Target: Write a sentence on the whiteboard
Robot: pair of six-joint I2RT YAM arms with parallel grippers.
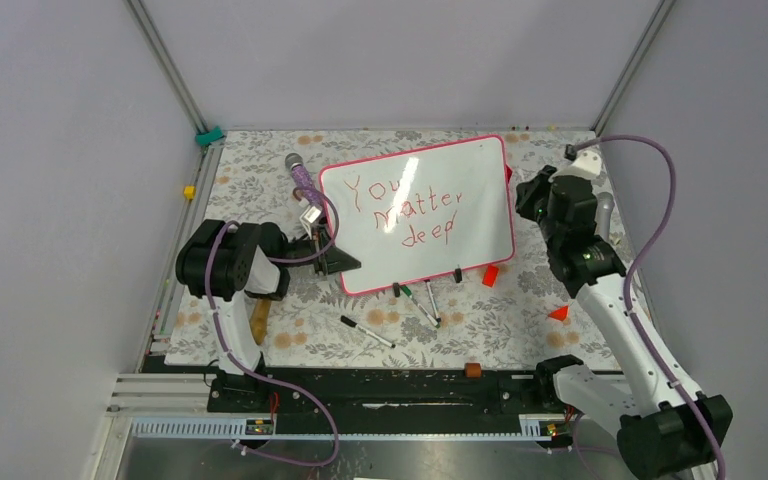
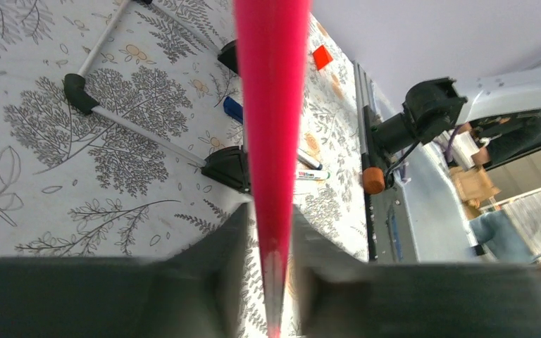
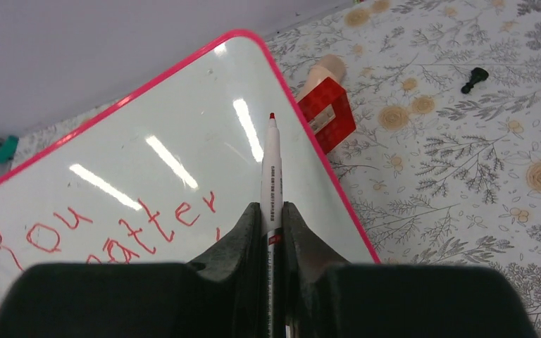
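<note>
The white whiteboard (image 1: 475,175) with a pink rim stands tilted, bearing red handwriting (image 1: 425,206) that reads "You Matter deep". At its lower left edge my left gripper (image 1: 346,262) has a finger on either side of the board; in the left wrist view the pink rim (image 2: 273,105) runs between the blurred fingers, with slivers of tablecloth showing beside it, so the fingers are open around it. Off the board's right edge in the top view, my right gripper (image 1: 527,198) is shut on a white marker (image 3: 271,165), its red tip pointing in toward the board, clear of the writing.
A black-capped marker (image 1: 367,331) and a green-capped marker (image 1: 418,305) lie in front of the board, with another pen beside them. A purple microphone (image 1: 302,176) rests at the back left. Orange-red pieces (image 1: 558,313) lie at right. The front right tablecloth is mostly free.
</note>
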